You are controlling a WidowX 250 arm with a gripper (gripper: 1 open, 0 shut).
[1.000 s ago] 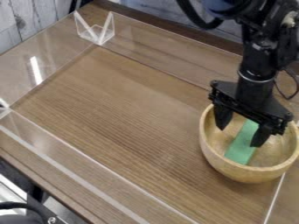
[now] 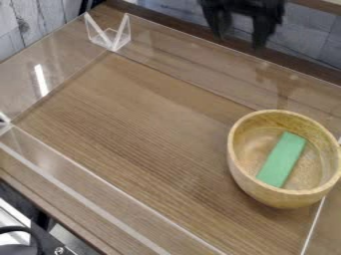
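A wooden bowl (image 2: pixel 245 155) sits at the right of the table, with a green rectangular block (image 2: pixel 281 156) lying inside it. My dark gripper (image 2: pixel 240 28) is high at the top edge, above and behind the bowl, blurred and mostly out of frame, so its fingers are unclear.
The wooden table (image 2: pixel 127 149) is clear through the middle and left. A small clear V-shaped acrylic stand sits near the back left. Black cabling (image 2: pixel 30 239) shows at the bottom left corner.
My gripper has risen from over the bowl to the top edge of the view, uncovering the bowl and the green block, which remains inside.
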